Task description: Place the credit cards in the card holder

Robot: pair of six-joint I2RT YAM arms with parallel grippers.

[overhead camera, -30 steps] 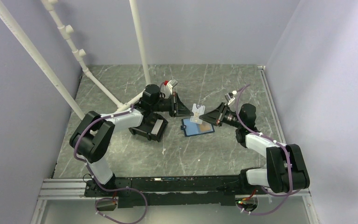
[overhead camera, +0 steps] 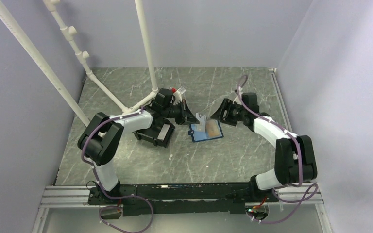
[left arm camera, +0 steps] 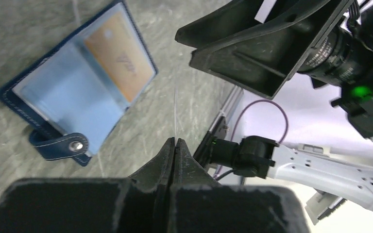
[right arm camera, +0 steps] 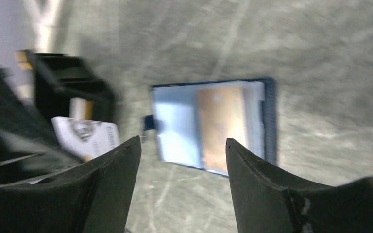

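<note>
A white card (left arm camera: 175, 109) stands edge-on in the left wrist view, with my left gripper shut on its lower end. From the right wrist view the same card (right arm camera: 88, 138) shows its printed face, blurred, at the left. The navy-edged card holder (overhead camera: 206, 138) lies spread flat on the table, below and beside the held card. One of its pale blue sides (left arm camera: 75, 99) looks empty; the other has a tan card or insert (right arm camera: 221, 124). Empty and apart, the fingers of my right gripper are open above the holder.
Left of the holder sits an open black box (overhead camera: 150, 136) with a white card stack (overhead camera: 164, 131) inside. White pipes (overhead camera: 148, 58) rise behind the left arm. Bare grey table (overhead camera: 199, 165) extends in front of the holder and to its right.
My right gripper has moved away from the card. The right gripper has opened and drawn back from the card, turning to face down over the holder.
</note>
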